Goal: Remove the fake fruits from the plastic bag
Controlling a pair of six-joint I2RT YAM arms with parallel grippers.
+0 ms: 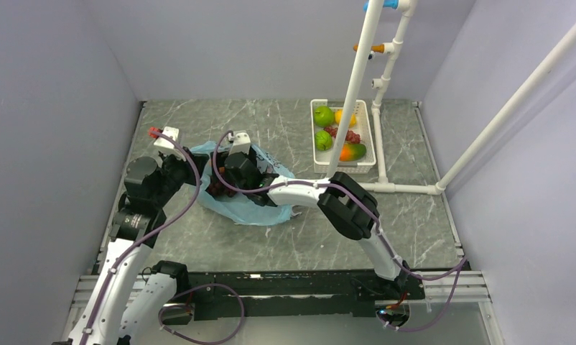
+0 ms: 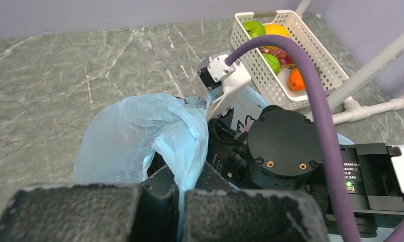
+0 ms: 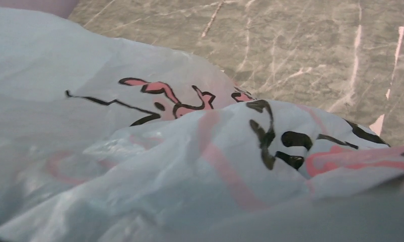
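Note:
A light blue plastic bag (image 1: pixel 249 208) with printed figures lies on the table, with dark red fruit (image 1: pixel 217 186) partly visible inside. My left gripper is shut on a fold of the bag (image 2: pixel 182 146) at its left side. My right gripper (image 1: pixel 224 162) is inside the bag; its fingertips are hidden, and the right wrist view shows only crumpled, printed plastic (image 3: pixel 139 176) and table beyond, so whether it is open or shut cannot be made out.
A white basket (image 1: pixel 373 144) at the back right holds several fruits, green, yellow, red and orange. White pipes (image 1: pixel 407 188) stand beside it. The table front and back left are clear.

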